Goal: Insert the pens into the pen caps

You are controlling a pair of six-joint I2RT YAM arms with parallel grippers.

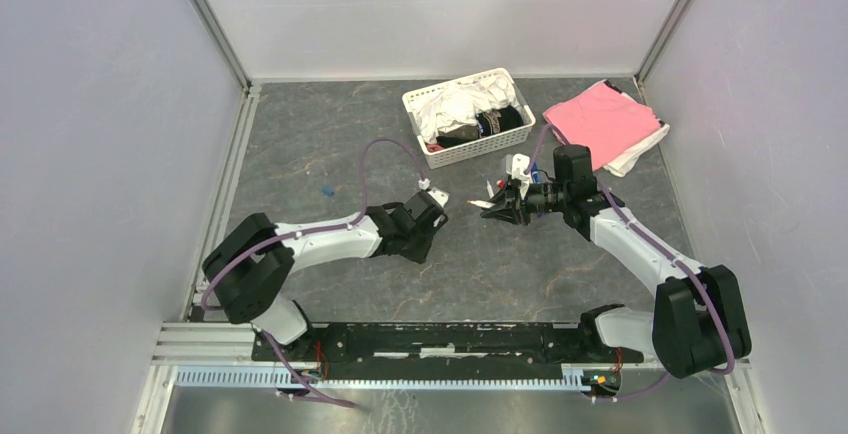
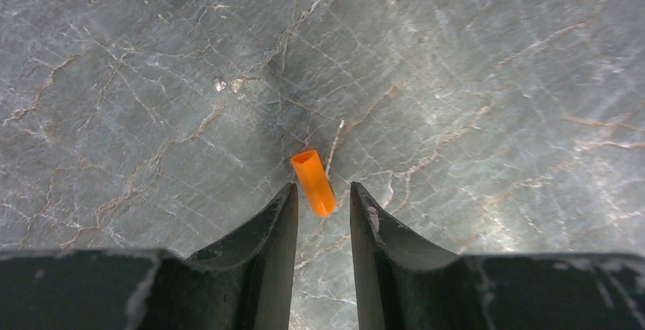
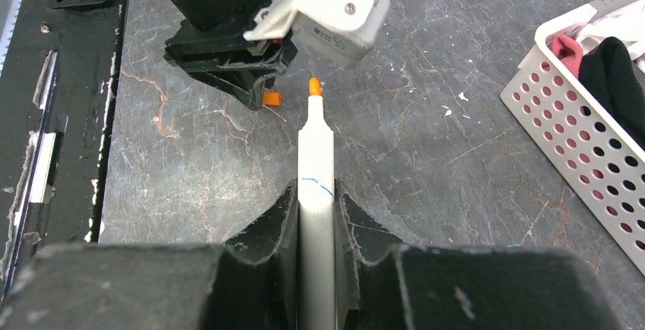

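Observation:
A white pen with an orange tip (image 3: 315, 140) is held tip-forward in my right gripper, which is shut on it; in the top view it points left (image 1: 482, 203). An orange pen cap (image 2: 313, 182) lies on the grey table in the left wrist view, just ahead of and between the fingertips of my left gripper, which stands open above it. In the right wrist view the cap (image 3: 271, 98) shows below the left gripper.
A white basket of clothes (image 1: 430, 154) stands at the back. Pink cloth (image 1: 600, 124) lies at the back right, and a small blue piece (image 1: 327, 191) on the left. Pens lie partly hidden behind the right arm. The front middle is clear.

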